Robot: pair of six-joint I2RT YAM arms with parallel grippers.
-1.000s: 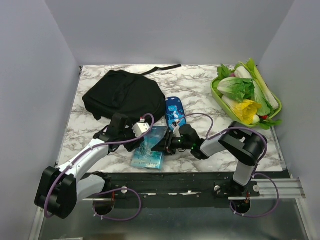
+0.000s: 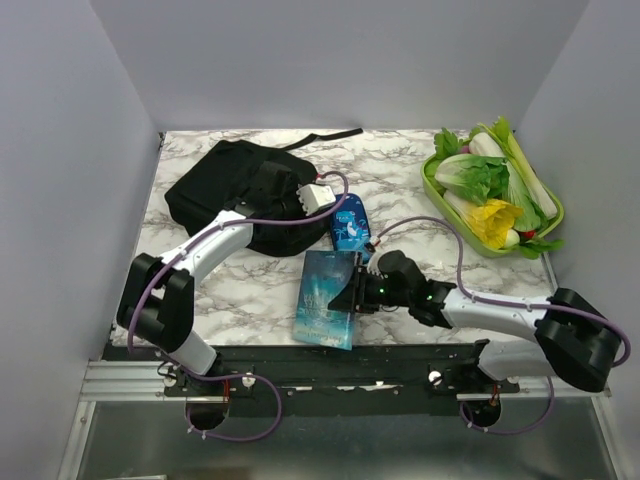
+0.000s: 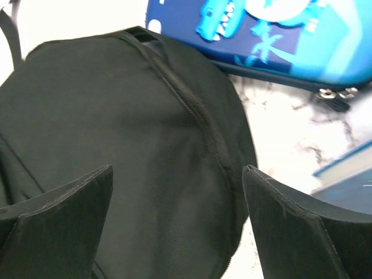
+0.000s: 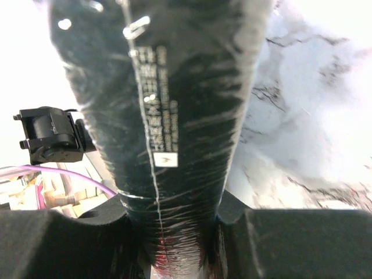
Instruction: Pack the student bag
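Observation:
A blue, film-wrapped book [image 2: 322, 300] is held by its right edge, with my right gripper [image 2: 350, 300] shut on it. In the right wrist view the dark spine of the book [image 4: 157, 110] runs down between the fingers. The black bag [image 2: 215, 190] lies flat at the back left. Over the bag's right part hangs my left gripper, its fingers wide apart and mostly bag cloth seen below them. The blue pencil case [image 2: 350, 225] lies right of the bag; its zip end shows in the left wrist view.
A green basket [image 2: 436, 205] of vegetables stands at the right. Bare marble table [image 2: 390, 165] lies between bag and basket. The table's front edge is close below the book, and purple cables loop along both arms.
My left gripper has moved from beside the book back over the bag. The right gripper has carried the book a little to the right and nearer the front.

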